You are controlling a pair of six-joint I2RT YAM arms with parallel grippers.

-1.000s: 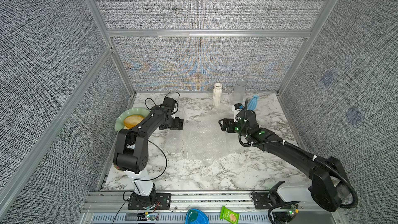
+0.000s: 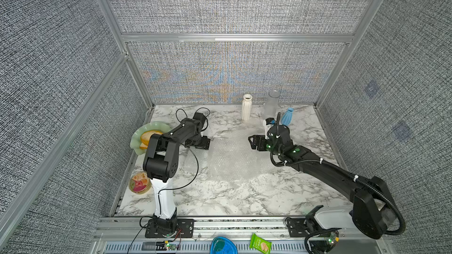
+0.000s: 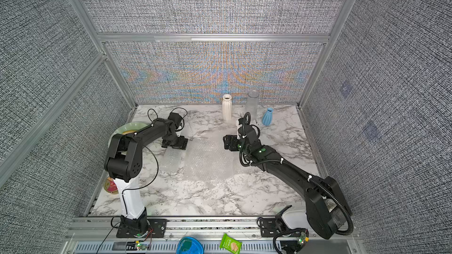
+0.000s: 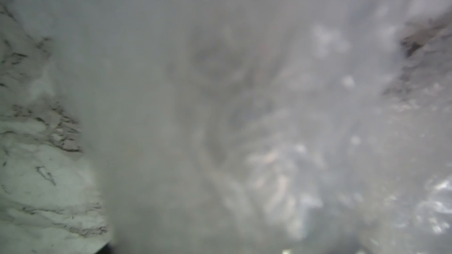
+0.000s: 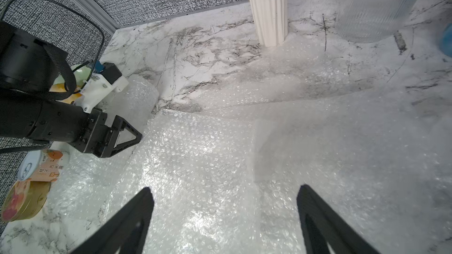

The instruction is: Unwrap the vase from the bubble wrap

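A sheet of clear bubble wrap (image 2: 230, 160) lies spread out on the marble table between my arms. Behind it stand an upright white ribbed vase (image 2: 246, 108), a clear vase (image 2: 271, 104) and a small blue vase (image 2: 287, 116). My left gripper (image 2: 205, 143) is low at the sheet's left edge; whether its fingers are parted is hidden. Blurred wrap (image 4: 188, 113) covers most of the left wrist view. Over the sheet's right part, my right gripper is open, its fingers wide apart with the wrap below and nothing held.
At the left side are a green bowl (image 2: 136, 141) with yellow items and a round can (image 2: 139, 183). A blue container (image 2: 223, 246) and a green packet (image 2: 260, 243) sit beyond the front rail. The front of the table is clear.
My left arm's elbow has swung forward and to the right; its gripper has shifted slightly right and turned. The right arm and the vases have stayed where they were.
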